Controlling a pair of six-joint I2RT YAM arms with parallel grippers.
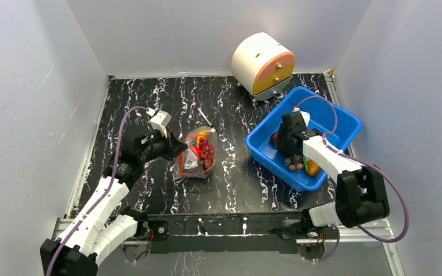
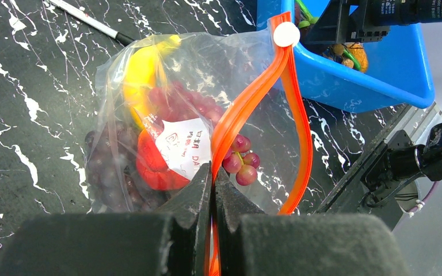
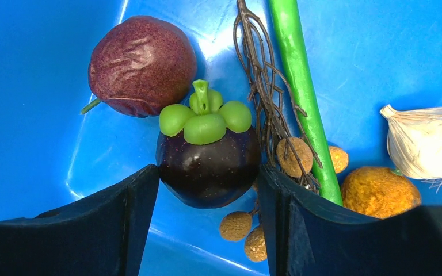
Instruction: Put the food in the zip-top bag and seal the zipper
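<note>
The clear zip bag (image 1: 198, 152) holds a banana, grapes, a red item and a white label. My left gripper is shut on its orange zipper rim (image 2: 247, 98). In the blue bin (image 1: 256, 144), my right gripper has its fingertips at either side of a dark mangosteen (image 3: 207, 172) with a green top; whether they grip it is unclear. A wrinkled purple fruit (image 3: 141, 63), green bean (image 3: 299, 69), garlic (image 3: 423, 141), orange-brown fruit (image 3: 380, 195) and twigs with small round fruits (image 3: 235, 225) lie around it.
A marker (image 1: 204, 117) lies behind the bag. A cylindrical drawer box (image 1: 256, 60) stands at the back. The table is clear left of the bag and between bag and bin, with walls at back and sides.
</note>
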